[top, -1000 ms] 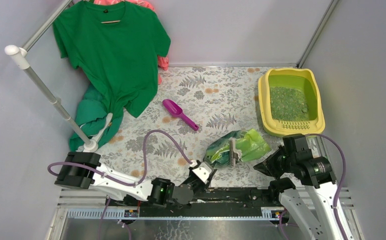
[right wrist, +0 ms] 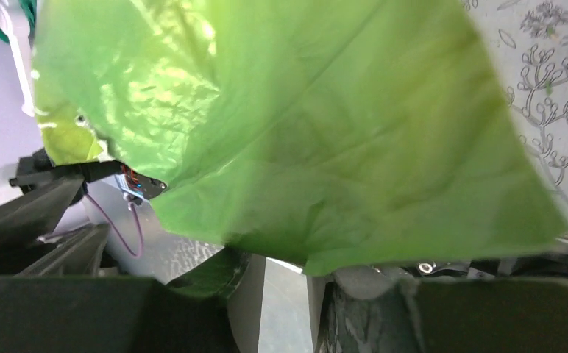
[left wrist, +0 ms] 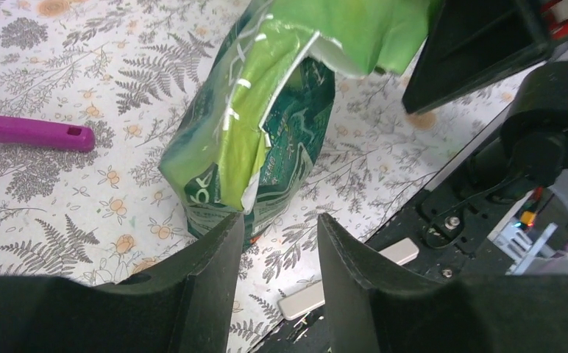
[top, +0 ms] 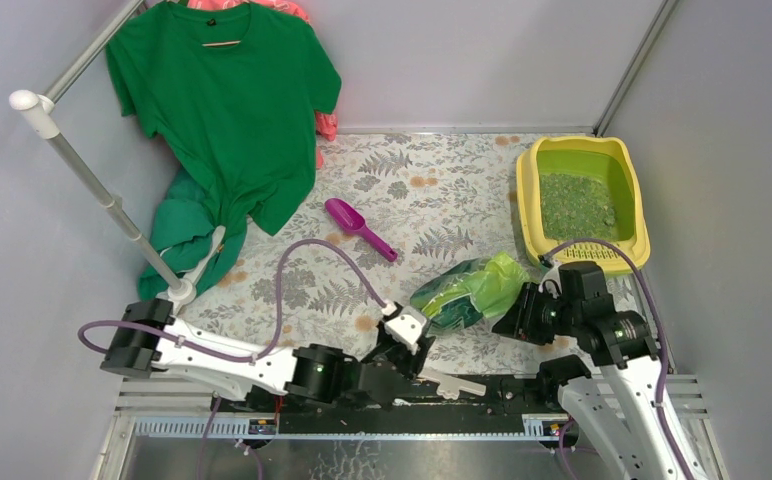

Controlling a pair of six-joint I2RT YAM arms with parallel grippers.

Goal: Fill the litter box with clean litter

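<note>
The green litter bag [top: 465, 297] lies on the patterned floor between my arms, its bright green upper flap [right wrist: 303, 132] spread across much of the right wrist view. In the left wrist view my left gripper is part open with a clear gap, and the bag [left wrist: 296, 125] stands beyond its fingertips. My right gripper is also part open, close by the flap's lower edge; whether its fingers touch the plastic is hard to tell. The yellow litter box [top: 534, 215] stands at the right, with green granules [top: 577, 205] covering its bottom.
A purple scoop [top: 359, 228] rests on the floor left of the bag. A green shirt [top: 232, 100] hangs on a white rack [top: 102, 190] at the left. Bare floor lies behind the bag. A pale flat piece [top: 452, 385] sits at the front edge.
My right gripper has moved left and slightly up beside the bag's flap. A greyish strip seen on the bag earlier now lies at the front edge. The left arm has shifted slightly.
</note>
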